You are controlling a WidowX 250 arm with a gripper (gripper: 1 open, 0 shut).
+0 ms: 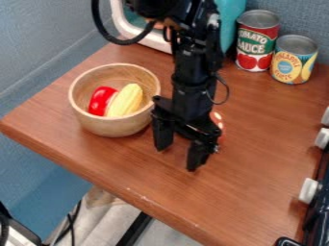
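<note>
My black gripper (180,149) is low over the wooden table in the middle, its fingers pointing down toward the viewer. Behind it an orange-red object with white marks (216,123) is mostly hidden; whether the fingers touch it I cannot tell. To the left, a round bowl (90,120) holds a red item (100,100) and a yellow one (125,100).
A tomato sauce can (256,42) and a yellow can (293,62) stand at the back right, near a teal appliance (229,14). A black device with white knobs (314,216) lines the right edge. The front of the table (148,187) is clear.
</note>
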